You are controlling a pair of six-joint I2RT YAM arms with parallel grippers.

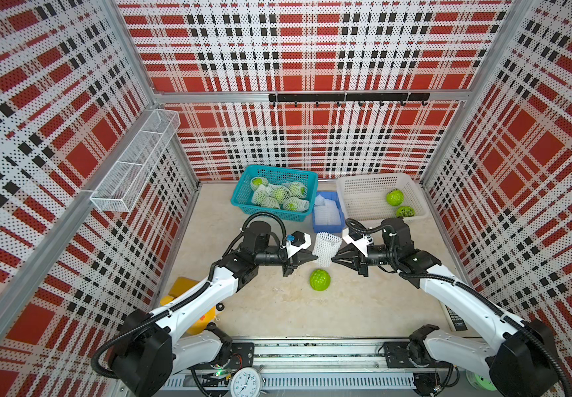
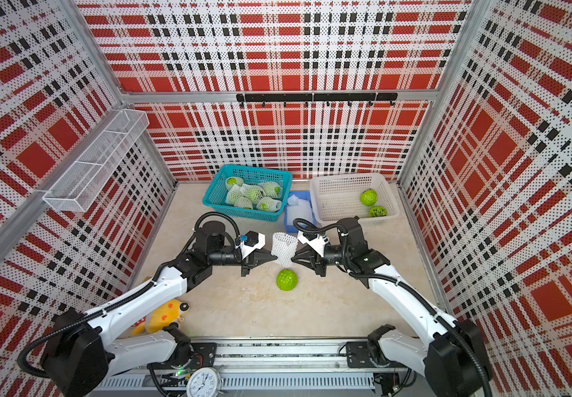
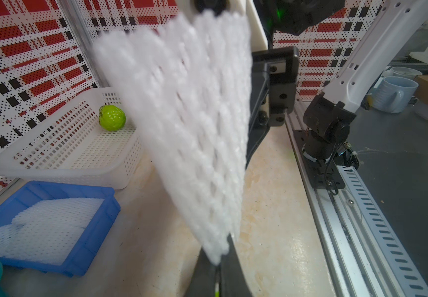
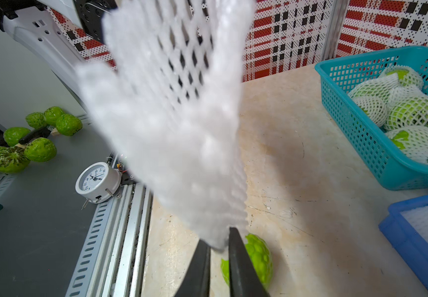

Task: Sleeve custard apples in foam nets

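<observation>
A white foam net (image 1: pixel 327 248) hangs between my two grippers, above the table. My left gripper is shut on its edge from the left. From the right, my right gripper reaches the net's opposite edge; its fingers (image 4: pixel 200 269) are slightly apart, with the rim between them. Below the net, a bare green custard apple (image 2: pixel 286 279) rests on the table; the right wrist view shows part of this custard apple (image 4: pixel 261 257) behind the fingers. Much of the right wrist view is covered by the blurred net.
A teal basket (image 1: pixel 239 196) at the back holds several netted fruits. Beside it are a blue tray (image 1: pixel 340 223) of flat nets and a white basket (image 1: pixel 352 198) with two bare custard apples. The front of the table is mostly clear.
</observation>
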